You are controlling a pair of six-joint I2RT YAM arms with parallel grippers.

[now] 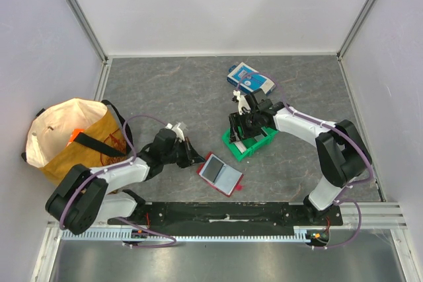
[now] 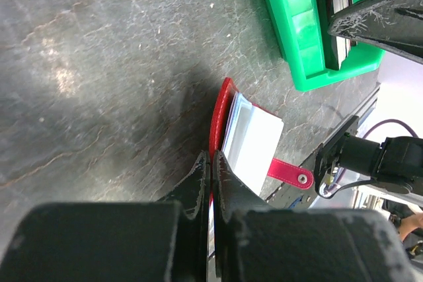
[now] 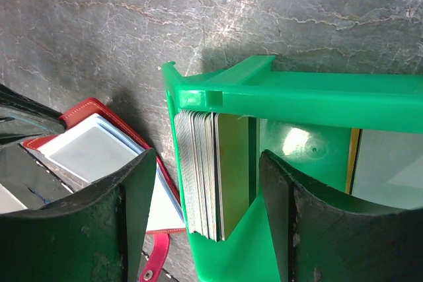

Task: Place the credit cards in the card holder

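Observation:
A red card holder (image 1: pixel 221 174) with clear sleeves lies on the table, its edge at the tips of my left gripper (image 1: pixel 200 160). In the left wrist view that gripper is shut; the red edge of the holder (image 2: pixel 219 117) meets its tips, and whether it is pinched cannot be told. My right gripper stands part open over the green tray (image 3: pixel 324 100), its fingers (image 3: pixel 135 196) on either side of a stack of cards (image 3: pixel 198 173) standing on edge in the tray's end slot. A gap shows between fingers and stack.
A blue and white box (image 1: pixel 251 78) lies behind the right arm. At the left stands a yellow bag (image 1: pixel 92 156). The table between bag and tray is clear toward the back.

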